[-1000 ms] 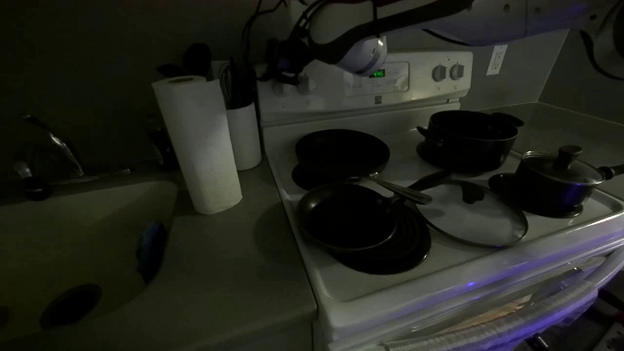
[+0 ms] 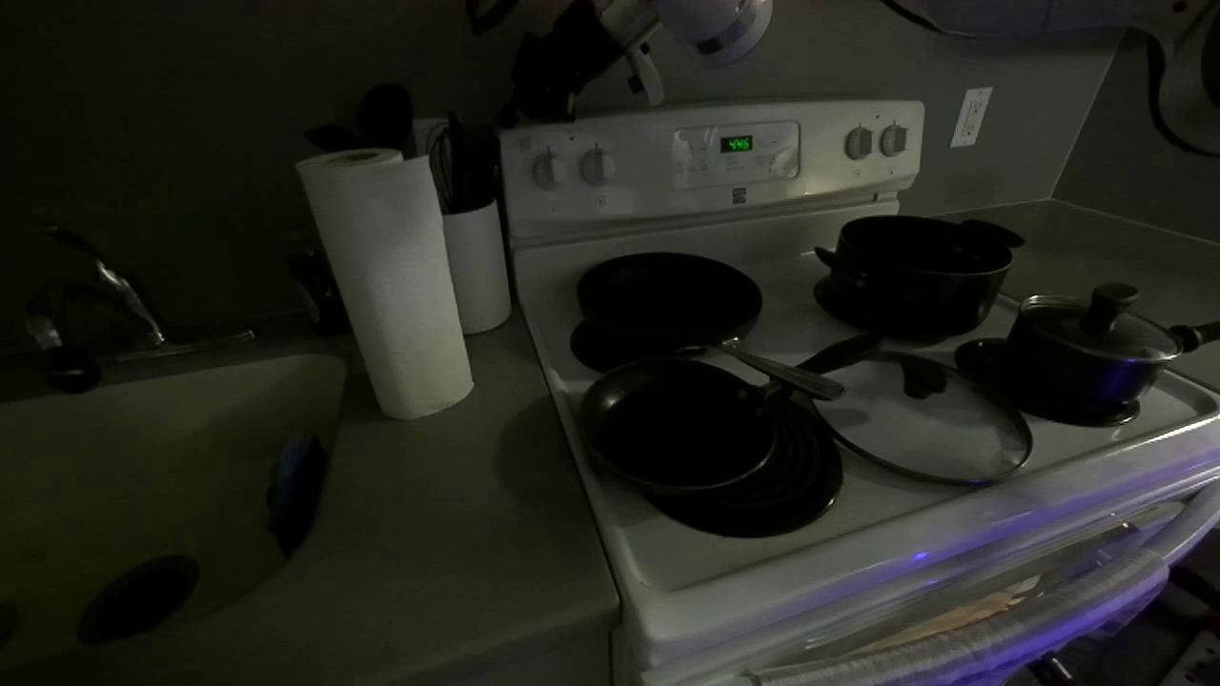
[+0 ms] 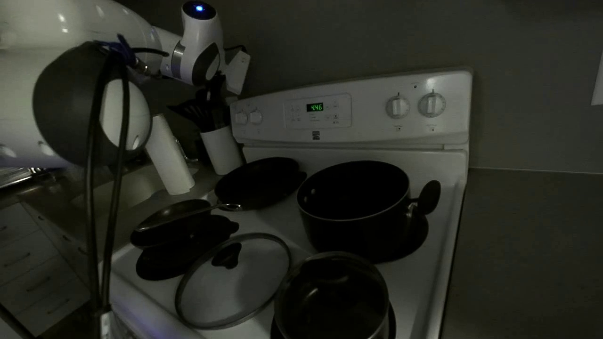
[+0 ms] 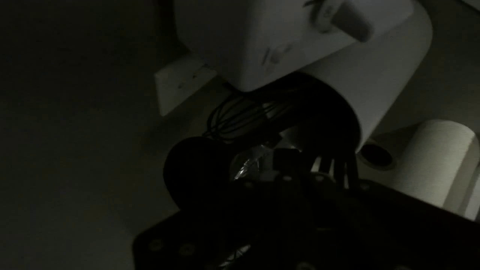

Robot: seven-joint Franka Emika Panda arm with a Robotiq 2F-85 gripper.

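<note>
A white utensil holder stands against the wall between the paper towel roll and the stove. Dark utensils, among them a whisk, stick up out of it. My gripper is above and just right of the holder, near the back panel's left end. In the wrist view the holder appears tilted, with the whisk and a round dark utensil head beyond the gripper's dark body. The gripper is shut; nothing shows clearly between its fingers, which are mostly lost in shadow.
Two frying pans, a glass lid, a large pot and a lidded saucepan crowd the stovetop. The sink lies at left. Clear counter lies in front of the towel roll.
The arm has risen, its forearm now mostly out of the top of exterior view 1. My gripper has moved up and slightly left, uncovering the left stove knobs. The pans and utensils look unmoved.
</note>
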